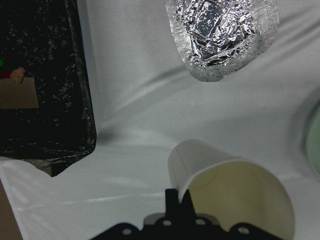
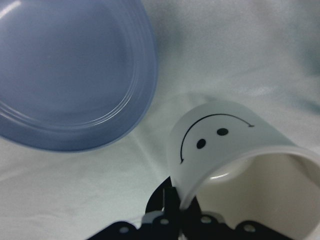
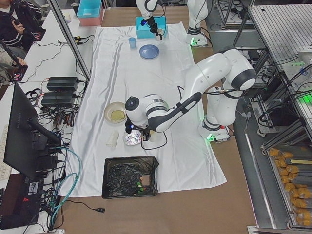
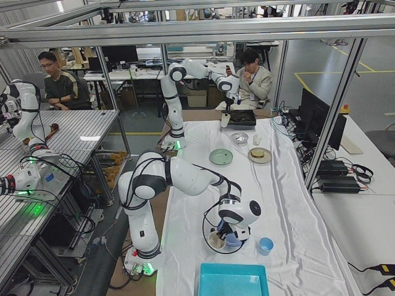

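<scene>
In the left wrist view my left gripper is shut on the rim of a cream cup (image 1: pixel 235 205), held tilted between a crumpled foil dish (image 1: pixel 220 35) and a black lined tray (image 1: pixel 45 125). In the right wrist view my right gripper is shut on the rim of a white cup with a smiley face (image 2: pixel 225 140), beside a blue plate (image 2: pixel 75 70).
A green plate (image 4: pixel 220 156), a tan plate with a yellow sponge-like item (image 4: pixel 259 155), a light blue cup (image 4: pixel 265 246) and a turquoise bin (image 4: pixel 232 280) are on the white cloth. The cloth's middle is mostly clear.
</scene>
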